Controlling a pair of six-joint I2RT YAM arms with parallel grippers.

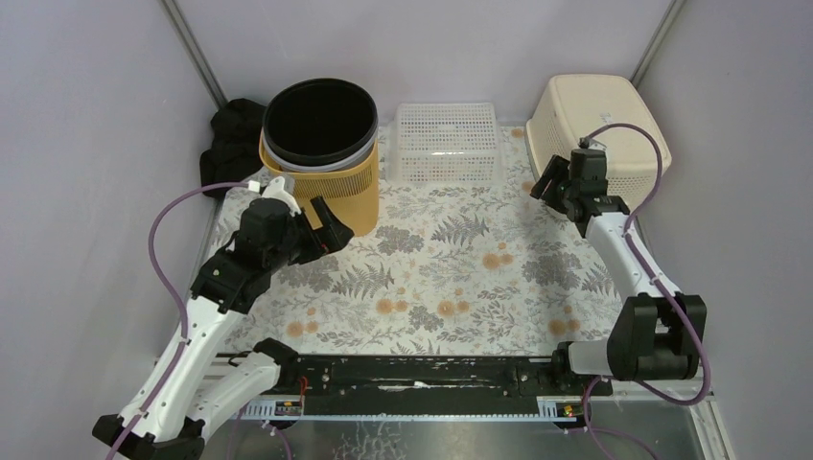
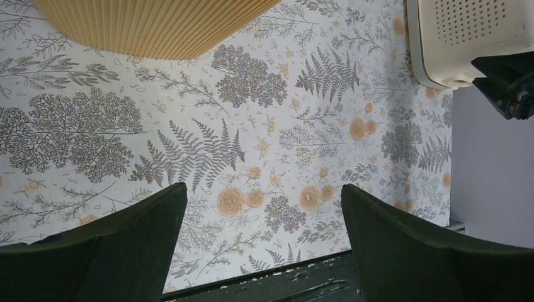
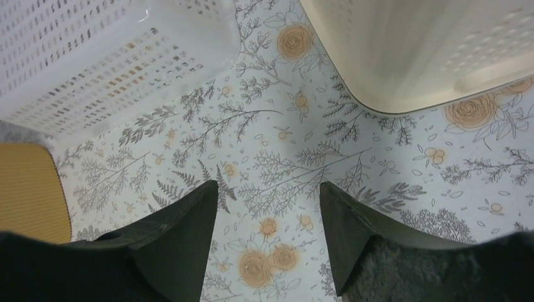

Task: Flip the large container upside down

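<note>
The large cream container [image 1: 606, 110] stands at the back right with its smooth flat face up. Its wider rim [image 3: 403, 113] rests on the patterned mat. Just in front and to its left is my right gripper [image 1: 540, 190], clear of it; in the right wrist view its fingers [image 3: 182, 236] stand partly apart, with only mat visible between them. My left gripper [image 1: 334, 222] hangs at the left, in front of the yellow bin, wide open and empty. The left wrist view catches a lower corner of the cream container [image 2: 478, 31].
A yellow bin [image 1: 350, 206] holding a black-lined round tub [image 1: 321, 123] fills the back left, with dark cloth [image 1: 230, 144] beside it. A white perforated basket [image 1: 446, 144] stands at the back middle. The mat's [image 1: 431, 278] centre is clear; walls close in both sides.
</note>
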